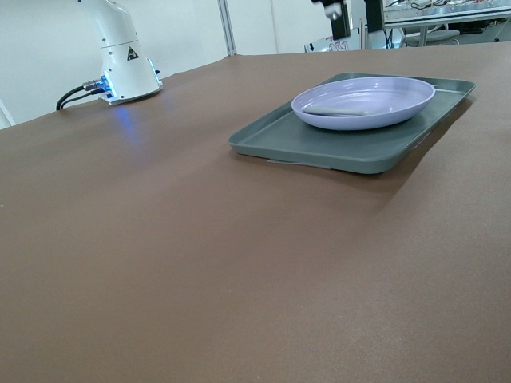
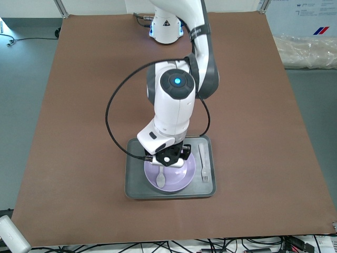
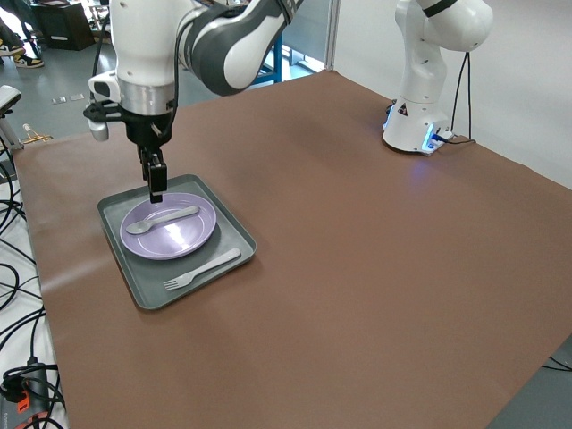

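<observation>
A grey tray (image 2: 135,184) holds a lavender plate (image 2: 179,179) with a light spoon (image 2: 160,179) on it and a light fork (image 2: 204,168) at its right in the left view. The gripper (image 3: 155,188) hangs over the plate's far edge in the right view; in the left view the wrist hides it. In the top view its black fingers show only at the upper edge, above the tray (image 1: 263,140). Whether it is open or shut is unclear.
The brown table (image 2: 89,132) is largely clear around the tray. The robot's own white arm base (image 3: 411,125) stands at the back right in the right view. Cables run along the table's outer edge.
</observation>
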